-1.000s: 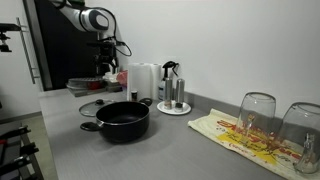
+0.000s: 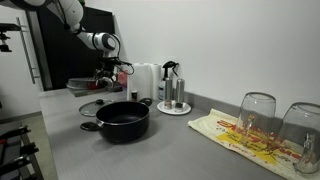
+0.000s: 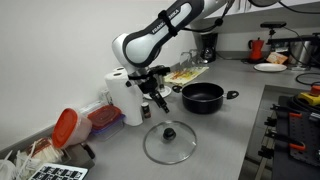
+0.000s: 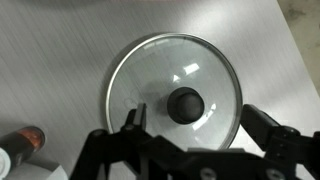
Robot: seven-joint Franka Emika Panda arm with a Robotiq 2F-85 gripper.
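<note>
A round glass lid with a black knob lies flat on the grey counter. In the wrist view my gripper is over it, its fingers spread to either side of the knob and nothing held between them. Exterior view 2 has the gripper raised above the lid, clear of its knob. A black pot, uncovered, stands beside the lid; the same pot is to the right of the arm in exterior view 2.
Bottles and shakers stand on a white plate by the wall. Two upturned glasses rest on a yellow patterned cloth. A paper towel roll and red-lidded containers are near the arm. Bare counter lies in front.
Over the last second the arm has come down toward the lid, with the gripper lower now than before. Lid and pot have stayed in place.
</note>
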